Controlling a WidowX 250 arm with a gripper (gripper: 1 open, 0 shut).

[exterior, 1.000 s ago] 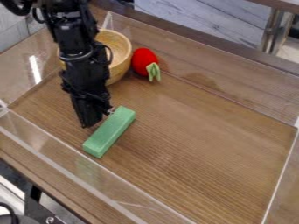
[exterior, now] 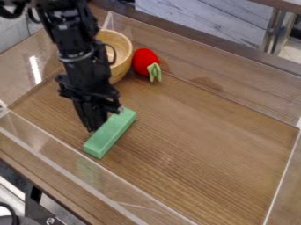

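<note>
My black gripper (exterior: 87, 123) hangs over the left part of the wooden table, just above and left of a green rectangular block (exterior: 111, 133). Its fingertips look close together, with nothing visible between them. Whether they touch the table is hard to tell. The block lies flat on the table, tilted diagonally.
A wooden bowl (exterior: 116, 49) sits behind the arm, partly hidden by it. A red object with a green top (exterior: 146, 63), like a strawberry or pepper, lies to its right. The right half of the table (exterior: 223, 141) is clear.
The arm and gripper have shifted and changed angle slightly over the last second. The block, bowl and red object look unmoved.
</note>
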